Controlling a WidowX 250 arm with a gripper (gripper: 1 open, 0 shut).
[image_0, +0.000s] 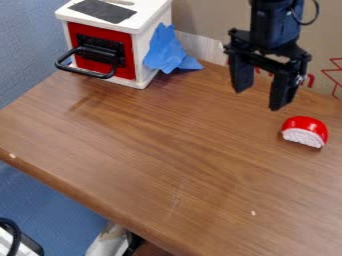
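The dark gripper (261, 88) hangs from the arm at the upper right, fingers spread open and pointing down, with nothing visible between them. Below and to its right, a red object (303, 128) with a white bristled or ridged lower face lies on the wooden table (147, 170), apart from the gripper.
A white and red toy oven (112, 30) with a black handle stands at the back left. A blue cloth (167, 53) sits beside it. Cardboard lines the back. The table's middle and front are clear; its left edge drops to blue padding.
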